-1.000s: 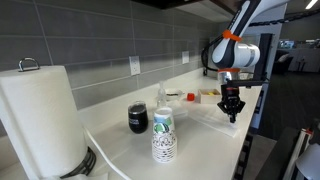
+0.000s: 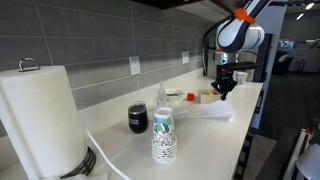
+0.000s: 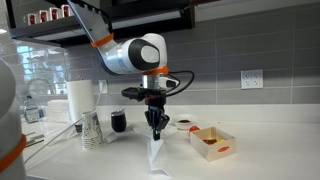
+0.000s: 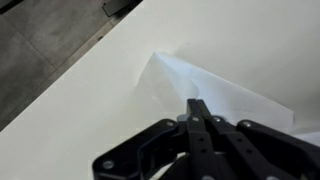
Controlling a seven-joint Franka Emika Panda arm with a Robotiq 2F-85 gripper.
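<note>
My gripper [image 3: 157, 133] is shut, with a thin white sheet [image 3: 156, 155] hanging from its tips in exterior view 2. The sheet could be paper or cloth; I cannot tell which. In exterior view 1, part of the sheet [image 2: 211, 109] slopes up from the counter toward the gripper [image 2: 223, 96]. Seen from the wrist, the sheet [image 4: 225, 98] rises in a folded peak and passes behind the closed fingertips. The exact pinch point is hidden there.
An open box [image 3: 212, 143] with small items stands right of the gripper. Stacked cups [image 2: 164, 140], a dark tumbler [image 2: 138, 118] and a paper towel roll [image 2: 45, 120] stand farther along the counter [image 2: 205, 150]. The counter's edge runs close beside the sheet.
My gripper has risen from near the counter, and the white sheet has come up with it. Earlier the sheet lay flat. The cups and tumbler have not moved.
</note>
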